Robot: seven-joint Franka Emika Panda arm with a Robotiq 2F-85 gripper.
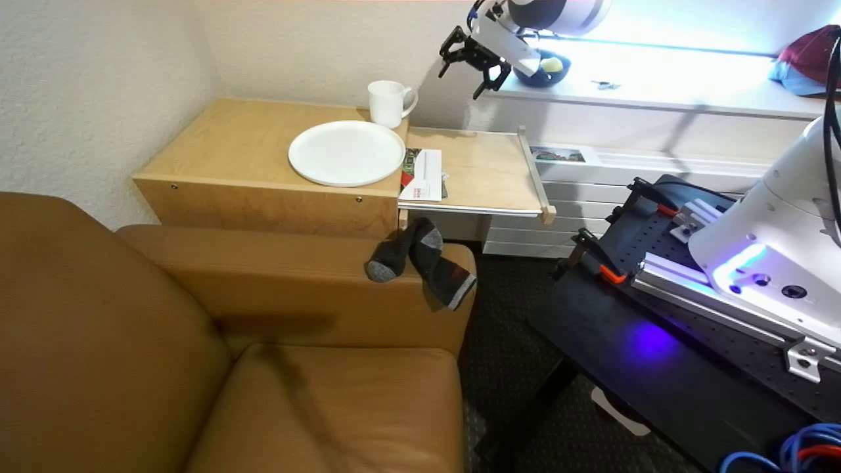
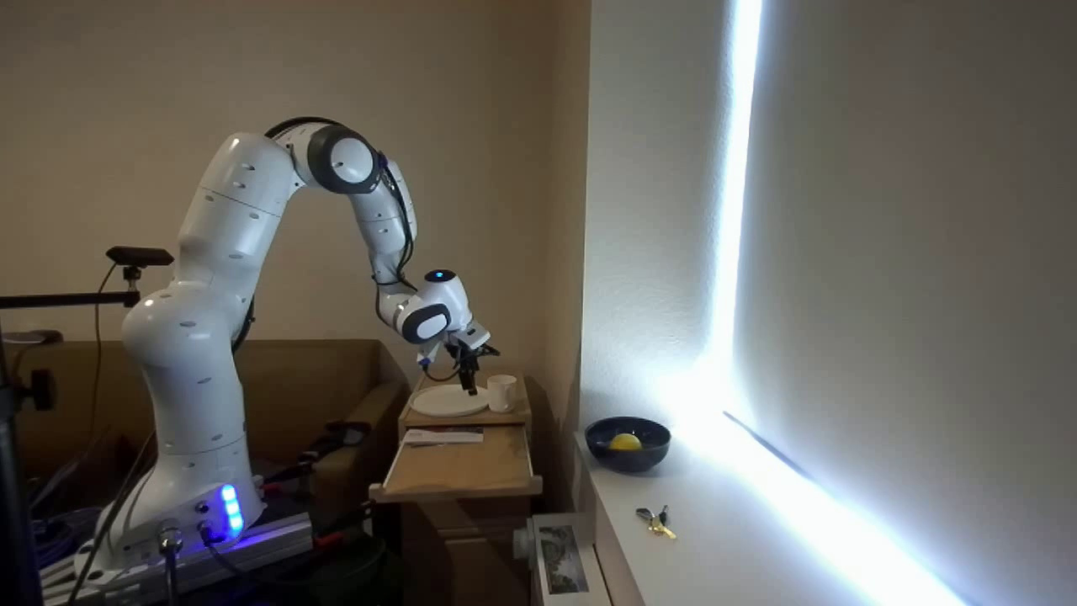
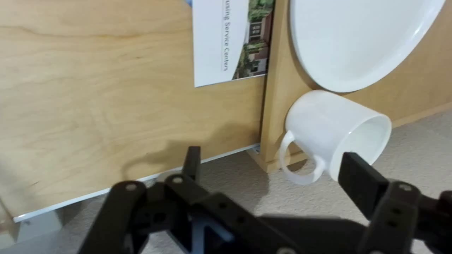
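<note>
Standing upright on the wooden cabinet [image 1: 260, 142] is a white mug [image 1: 386, 103], its handle toward the pulled-out shelf [image 1: 473, 169]. Beside it lies a round white plate [image 1: 347, 154]. My gripper [image 1: 458, 79] hangs in the air to the right of the mug and above the shelf, in the first exterior view. In the wrist view its fingers [image 3: 192, 163] are spread wide apart, and no object is held between them. The mug [image 3: 334, 127] shows there behind the right finger, partly overlapped by it, with its handle toward the gap; no contact can be made out.
A brochure [image 1: 426, 175] lies on the shelf. On the windowsill are a dark bowl [image 2: 628, 444] holding a yellow object [image 2: 625, 441], and keys [image 2: 656, 522]. Dark socks [image 1: 422, 260] drape over the sofa arm [image 1: 315, 256]. The wall is close behind the mug.
</note>
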